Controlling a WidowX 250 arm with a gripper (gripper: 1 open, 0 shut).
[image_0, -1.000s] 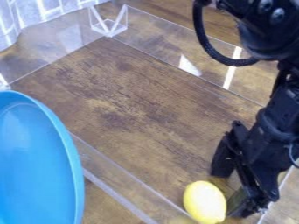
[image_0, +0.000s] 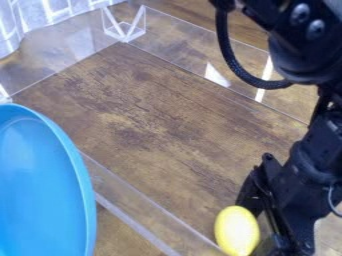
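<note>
A yellow lemon-like oval object (image_0: 237, 230) lies at the bottom of the wooden floor of a clear-walled tray. My black gripper (image_0: 267, 210) is low at the lower right, right beside the yellow object, its fingers partly hidden behind it and in dark shadow. It appears open, though whether the object sits between the fingers is hard to tell.
A large blue bowl (image_0: 40, 180) fills the lower left, outside the clear divider. The middle and back of the wooden floor (image_0: 147, 120) are clear. A clear bracket (image_0: 123, 25) stands at the back left, and a black cable hangs from the arm.
My gripper has shifted slightly at the lower right, and the yellow object sits a little differently, slightly to the right of where it was a second ago.
</note>
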